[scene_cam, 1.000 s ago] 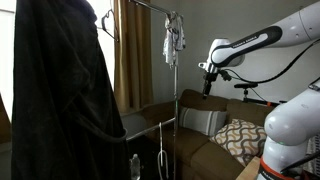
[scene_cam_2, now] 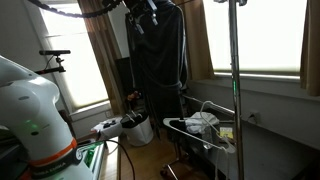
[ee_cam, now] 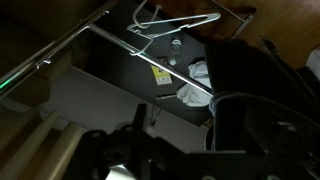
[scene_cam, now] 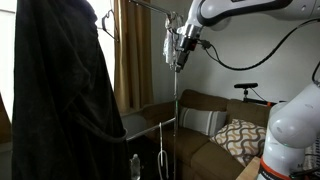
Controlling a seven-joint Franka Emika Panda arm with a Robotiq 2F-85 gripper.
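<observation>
High in exterior view 1, my gripper (scene_cam: 180, 66) points downward beside the upright pole (scene_cam: 177, 100) of a clothes rack, with nothing seen between its fingers. A large dark garment (scene_cam: 65, 95) hangs at the left of that view, apart from the gripper there. In exterior view 2 the same dark garment (scene_cam_2: 158, 65) hangs behind the gripper (scene_cam_2: 144, 20). White cloth hangs near the rack's top, close to the gripper. The wrist view looks down past dark fingers onto a white hanger (ee_cam: 172, 22) and dark cloth (ee_cam: 245, 65).
The rack's lower shelf holds a clear bottle (ee_cam: 175, 47), a yellow box (ee_cam: 161, 74) and white cloth (scene_cam_2: 203, 122). A metal rail (ee_cam: 130, 45) crosses the wrist view. Behind the rack stands a brown sofa (scene_cam: 205, 155) with a patterned pillow (scene_cam: 240, 138).
Over the last second the arm has risen and my gripper has moved up and left in exterior view 1, from over the sofa to beside the rack's pole. The dark garment looks unmoved.
</observation>
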